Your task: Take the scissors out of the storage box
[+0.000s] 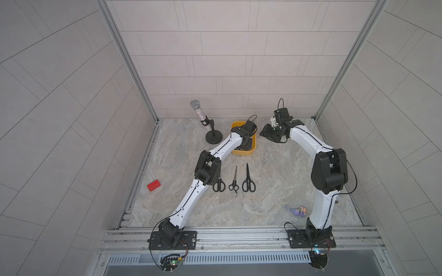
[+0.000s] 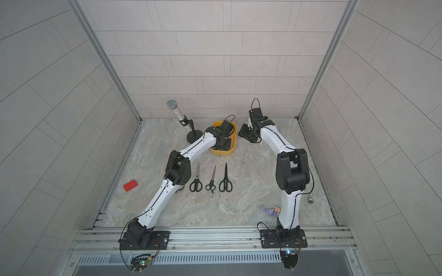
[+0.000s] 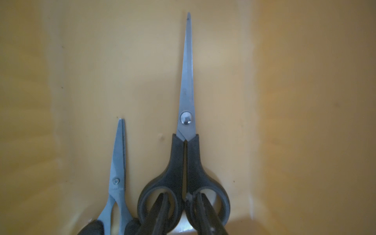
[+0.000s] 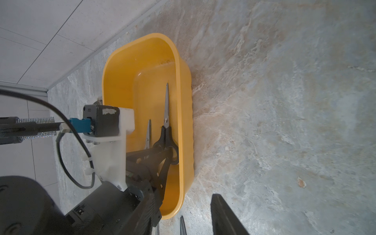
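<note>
In the left wrist view a black-handled scissors [image 3: 186, 86] lies in the yellow storage box, with smaller scissors [image 3: 117, 164] beside it on the left. My left gripper is down at the larger pair's handles, its fingertips over the two finger loops and apart, part open; whether they grip is unclear. My right gripper stands open to the right of the box, above the table.
Several scissors [image 1: 247, 179] lie in a row in front of the box. A microphone on a stand [image 1: 213, 135] is to its left. A red block [image 1: 153, 185] and small toy [image 1: 297, 210] lie near the edges.
</note>
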